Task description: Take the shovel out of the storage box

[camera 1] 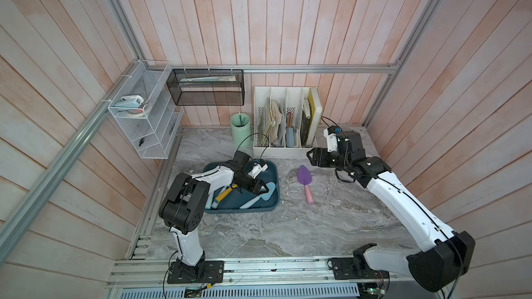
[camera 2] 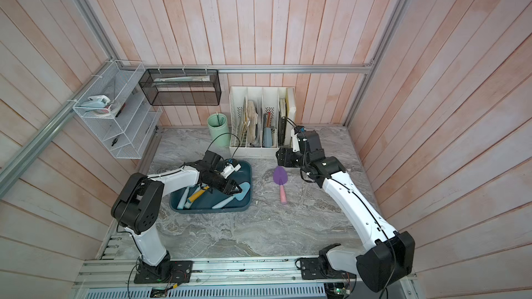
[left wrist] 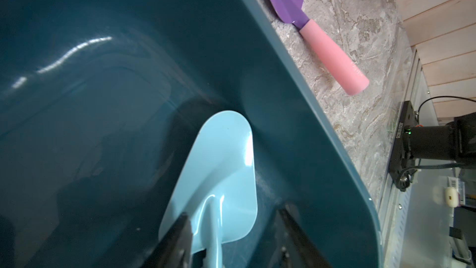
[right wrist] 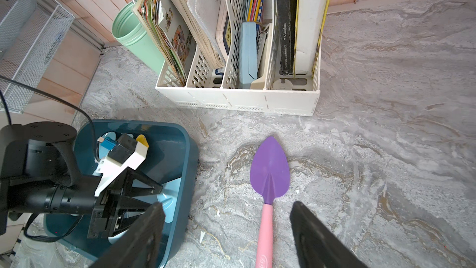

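Inside the dark teal storage box (camera 1: 277,199) lies a light blue shovel (left wrist: 228,144), blade toward the box's right wall. My left gripper is over it, the blurred fingers (left wrist: 181,240) apart on either side of the shovel's neck. Whether they touch it cannot be told. A second shovel, with a purple blade (right wrist: 270,168) and pink handle (right wrist: 265,235), rests on the counter to the right of the box. Open and empty, my right gripper hovers above and behind that purple shovel.
A yellow-handled tool (camera 1: 224,193) and another light blue one lie at the box's left. Behind stand a white file rack (right wrist: 238,98) with books and a green bucket (camera 1: 240,128). A black wire basket (camera 1: 205,88) hangs above. The counter's right side is otherwise clear.
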